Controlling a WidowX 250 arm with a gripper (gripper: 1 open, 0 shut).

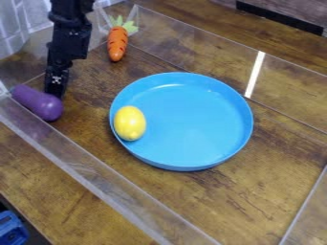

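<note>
The black gripper (59,77) reaches down from the top left, low over the wooden table, just behind a purple eggplant (38,102) that lies at the left. Its fingers are dark and hard to make out; nothing shows between them. A blue plate (192,120) sits at the center with a yellow oval object (129,123) on its left side. An orange carrot (118,40) with a green top lies at the upper middle, right of the arm.
Clear tray walls (96,167) run along the left and front. A small blue object (8,228) sits at the bottom left corner. The table right of the plate is bare, apart from a white strip (254,75).
</note>
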